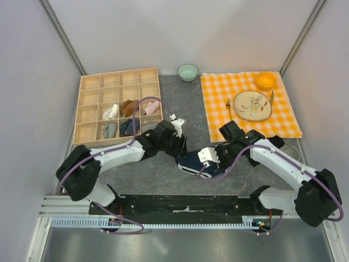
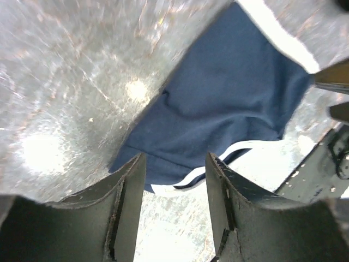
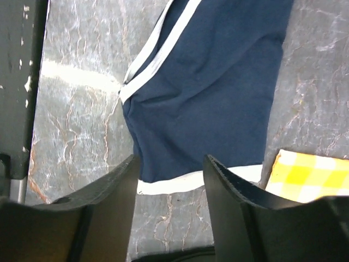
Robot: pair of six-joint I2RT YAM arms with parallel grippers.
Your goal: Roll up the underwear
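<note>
The navy underwear (image 1: 191,164) with white bands lies flat on the grey table in the middle front. In the left wrist view it fills the centre (image 2: 212,98), with my left gripper open over its near end. In the right wrist view my right gripper stands open over a white band at the edge of the underwear (image 3: 207,103). The underwear's edge shows between either pair of fingers. In the top view the arms hide part of the cloth.
A wooden divider box (image 1: 90,98) with garments is at the back left. A checked mat (image 1: 215,87) holds a plate (image 1: 252,106), cutlery and an orange bowl (image 1: 266,81). A green bowl (image 1: 188,72) stands behind. Dark objects lie at the right.
</note>
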